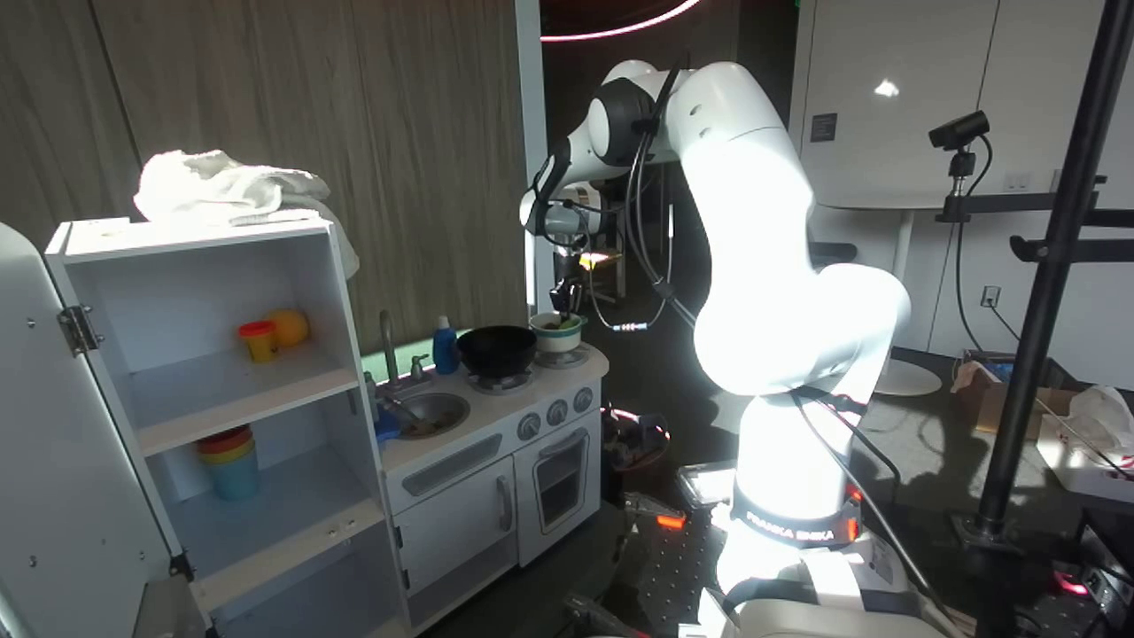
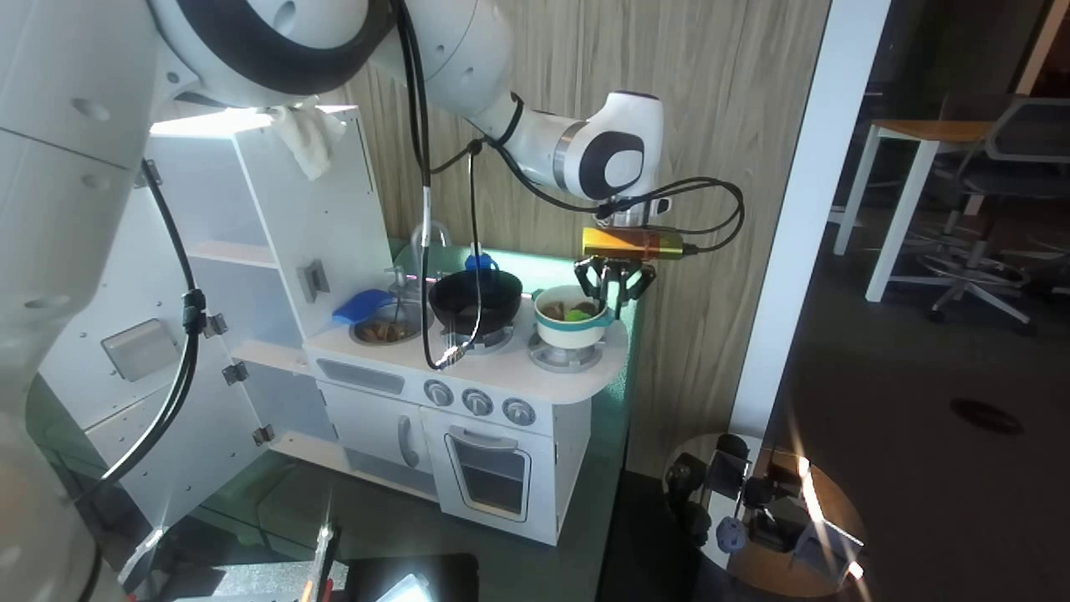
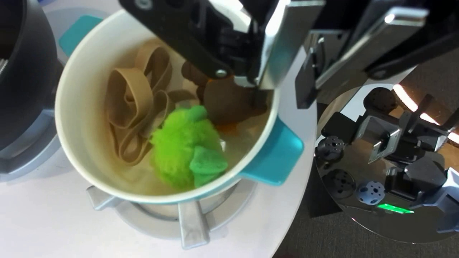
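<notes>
A cream pot [image 3: 71,129] with teal handles [image 3: 275,154] stands on the right burner. Inside it lie a fuzzy green toy [image 3: 185,146], tan looped strips [image 3: 133,99] and a brown item [image 3: 232,101]. In the wrist view, my gripper is at the pot's handle-side rim. A gap separates its fingers [image 3: 286,43]: one is over the rim's inner side, the other beyond it on the outside. Nothing shows held between them. Exterior view 2 also has the gripper [image 2: 613,301] low at the right side of the pot [image 2: 567,331]. Whether a fingertip touches the rim, I cannot tell.
Close beside the pot sits a black pan [image 2: 476,301] on the other burner. Further left are the sink [image 1: 436,413], a blue bottle [image 1: 444,347] and an open white cabinet [image 1: 351,409]. The counter's rounded edge [image 3: 297,197] lies just past the pot.
</notes>
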